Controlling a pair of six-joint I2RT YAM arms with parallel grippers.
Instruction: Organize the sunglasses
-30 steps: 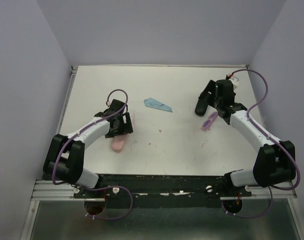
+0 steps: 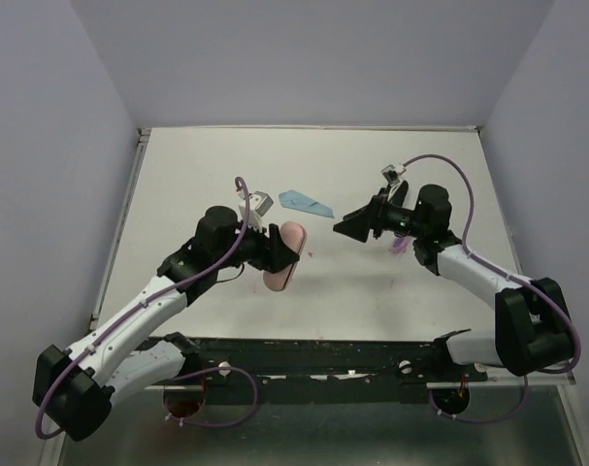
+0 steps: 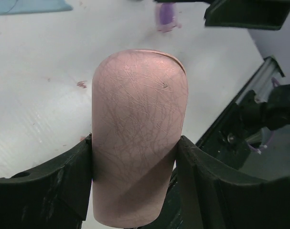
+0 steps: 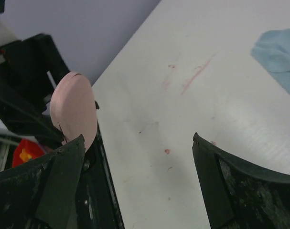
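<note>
A pink glasses case (image 2: 287,256) is gripped by my left gripper (image 2: 284,250), which is shut on its sides and holds it tilted up over the middle of the table. In the left wrist view the scuffed pink case (image 3: 137,124) fills the space between the fingers. Across from it, to the right, my right gripper (image 2: 355,227) stands open, with nothing between its fingers. The case (image 4: 78,105) shows at the left of the right wrist view, apart from those fingers. Purple glasses (image 2: 401,245) lie on the table under the right arm, partly covered.
A folded light-blue cloth (image 2: 306,203) lies behind the two grippers. The black case is mostly or wholly hidden beneath the right arm. Bare white table (image 2: 216,155) stretches at the back and left; a dark rail (image 2: 309,353) runs along the front edge.
My left gripper has carried the pink case from the left side toward the middle, tilting it upright. The right gripper has swung left from beside the black case toward the pink case.
</note>
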